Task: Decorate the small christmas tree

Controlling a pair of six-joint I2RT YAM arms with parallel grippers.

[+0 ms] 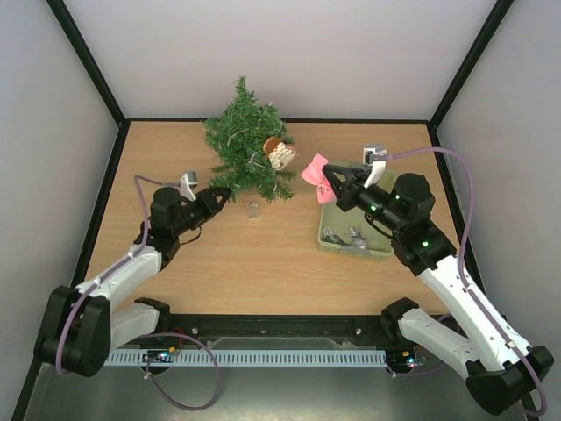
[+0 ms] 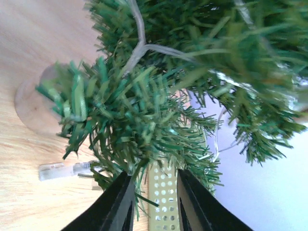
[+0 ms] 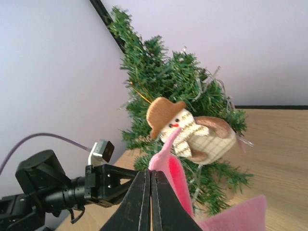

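Observation:
The small tree (image 1: 241,140) stands at the back centre, a snowman ornament (image 1: 279,154) on its right side, large in the right wrist view (image 3: 187,134). My left gripper (image 1: 223,195) is at the tree's lower left branches; in the left wrist view its fingertips (image 2: 185,180) sit part open among the green needles, with no object clearly between them. My right gripper is shut on a pink bow (image 1: 316,180), held right of the tree, above the basket; the bow's soft loops fill the foreground of the right wrist view.
A green basket (image 1: 324,242) with silver ornaments stands at the right under my right arm. A small clear object (image 1: 253,210) is on the table just below the tree. The front middle of the table is bare.

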